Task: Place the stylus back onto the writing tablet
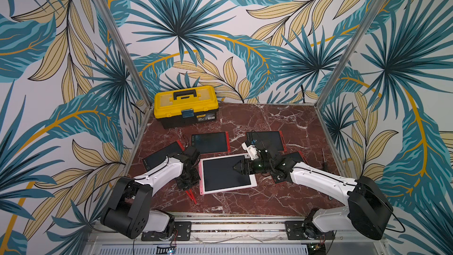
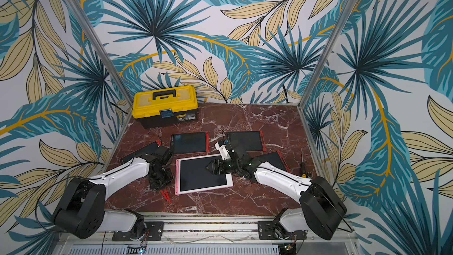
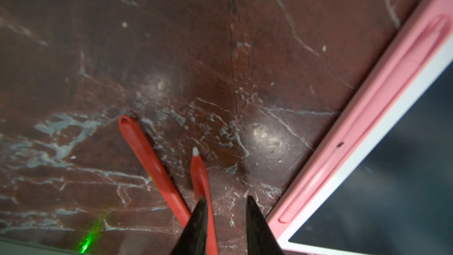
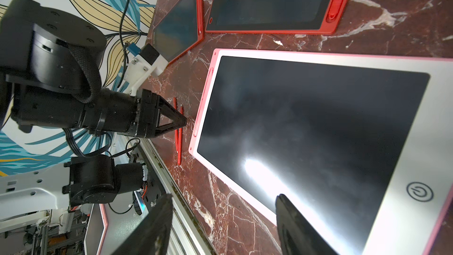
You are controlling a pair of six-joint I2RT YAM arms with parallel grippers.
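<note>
A white-and-pink writing tablet [image 1: 226, 172] lies at the table's front middle; a pink stylus [image 3: 391, 80] sits in its side slot in the left wrist view. Left of it lie two red styluses, one [image 3: 151, 160] with its looped end up, the other [image 3: 200, 179] with its white tip up. My left gripper is over these red styluses, fingers part open, nothing visibly held. My right gripper is open above the white tablet, with nothing between its fingers.
Several dark red-edged tablets [image 1: 210, 142] lie behind and beside the white one. A yellow toolbox [image 1: 185, 101] stands at the back left, and a screwdriver [image 2: 303, 167] lies at the right edge. The back right of the table [image 1: 283, 115] is clear.
</note>
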